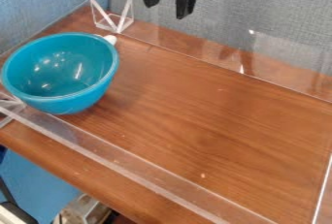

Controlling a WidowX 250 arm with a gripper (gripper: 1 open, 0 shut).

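My black gripper (168,3) hangs high at the top centre of the camera view, over the back edge of the table, its two fingers apart and pointing down with nothing seen between them. Its upper part is cut off by the frame. A teal bowl (61,71) sits on the left of the wooden table, empty apart from glints of light. A small white object (111,40) is partly visible just behind the bowl.
Clear walls or rails run along the table's sides, with white corner brackets (112,18) at the back left. Grey padded panels stand behind. The middle and right of the table are bare.
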